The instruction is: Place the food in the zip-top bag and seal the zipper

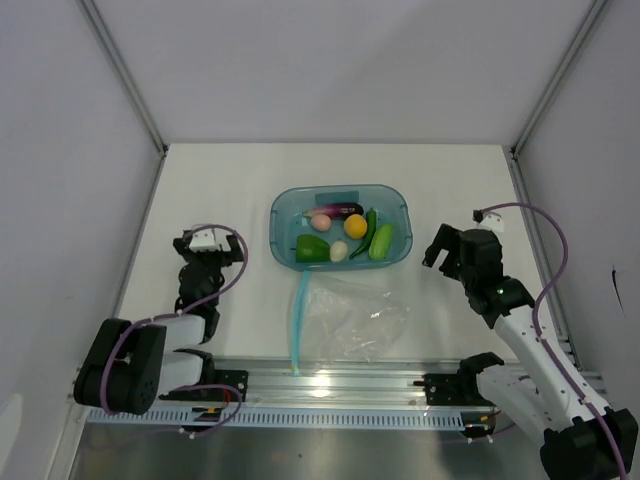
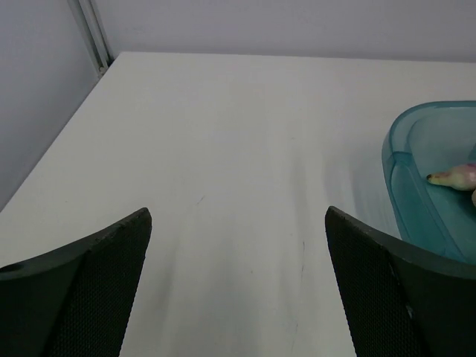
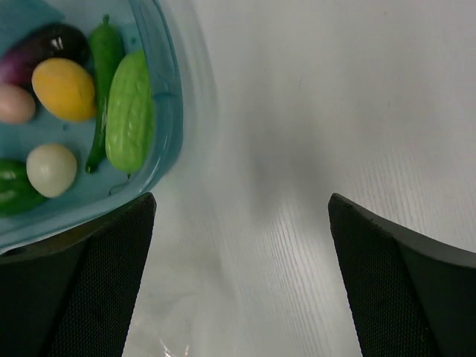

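A teal bin at the table's middle holds toy food: an eggplant, a yellow fruit, a green pepper, a long green chili, a cucumber, a pale egg and a pinkish egg. A clear bag with a blue zipper strip lies flat in front of it, empty. My left gripper stands open left of the bin, nothing between its fingers. My right gripper is open right of the bin, also empty.
The white table is clear behind and beside the bin. Walls surround it at the back and both sides, with a metal rail along the front edge.
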